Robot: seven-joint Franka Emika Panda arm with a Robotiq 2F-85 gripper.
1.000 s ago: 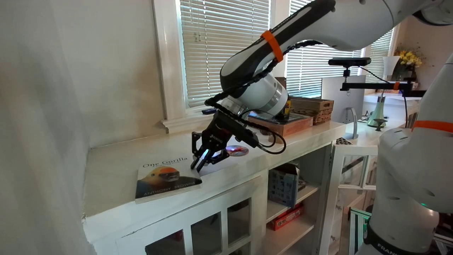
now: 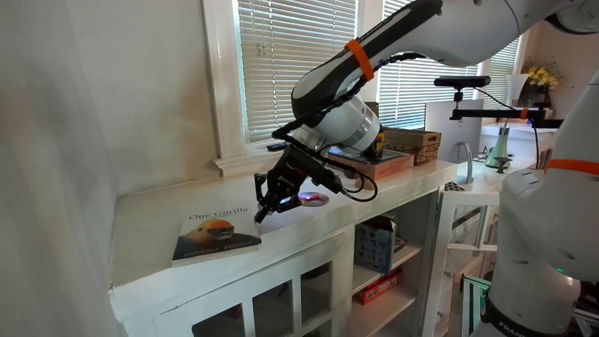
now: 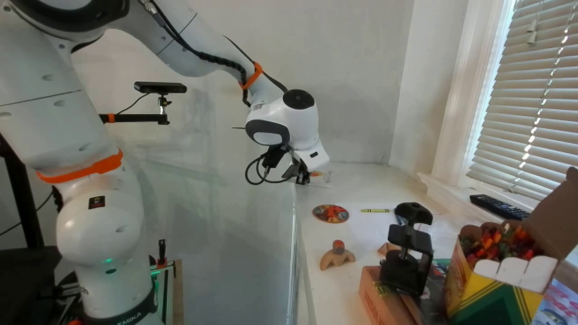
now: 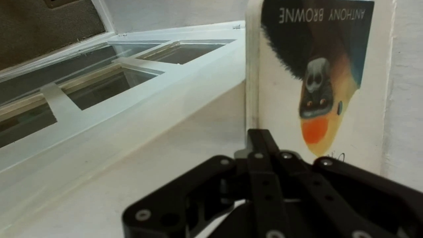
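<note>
A thin book titled "One Gorilla" point(image 2: 216, 236) lies flat on the white cabinet top, near its front edge. My gripper point(image 2: 259, 218) points down at the book's right side, with its fingers shut and nothing visible between them. In the wrist view, the tips of the black gripper overlap a side edge of the book point(image 4: 285, 107); whether they touch it I cannot tell. From exterior view 2, the arm hides most of the book point(image 3: 325, 178) behind the gripper point(image 3: 304, 179).
Behind the gripper lie an oval picture disc point(image 3: 330, 213), a yellow crayon point(image 3: 375, 210) and a wooden arch point(image 3: 337, 259). A black clamp-like object point(image 3: 407, 243) and a crayon box point(image 3: 487, 287) stand farther along. Left of the book, the cabinet top point(image 2: 149, 224) is bare.
The fingers, slightly apart a second ago, are now closed together. My gripper grabbed at the book's right side but missed it. The book has shifted a little left. The arm has hardly moved.
</note>
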